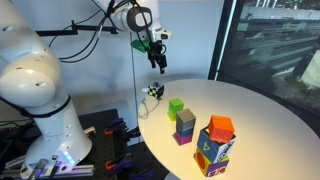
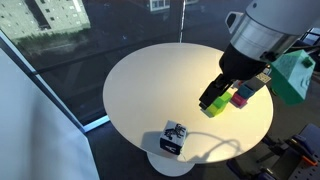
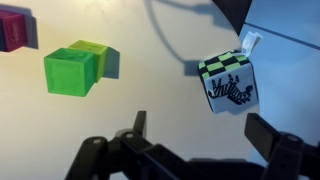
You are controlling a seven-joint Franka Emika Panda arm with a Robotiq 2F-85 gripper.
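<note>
High over the left end of the white table, my gripper (image 1: pixel 162 66) points down, its fingers apart and empty. In the wrist view the fingers (image 3: pixel 139 123) frame bare tabletop. A black-and-white patterned soft cube (image 3: pixel 232 88) with a green checkered side and a white tag lies toward the right there, ahead of the gripper and clear of it. In exterior view 1 that patterned cube (image 1: pixel 154 90) sits near the table's edge, below the gripper. Green blocks (image 3: pixel 70 72) stand to its left in the wrist view, also untouched.
A stack of grey, blue and magenta blocks (image 1: pixel 185 125) stands beside the green blocks (image 1: pixel 175 108). Nearer exterior view 1, an orange block (image 1: pixel 221 127) tops larger patterned blocks (image 1: pixel 214 147). The table's far right side (image 1: pixel 270 110) is clear.
</note>
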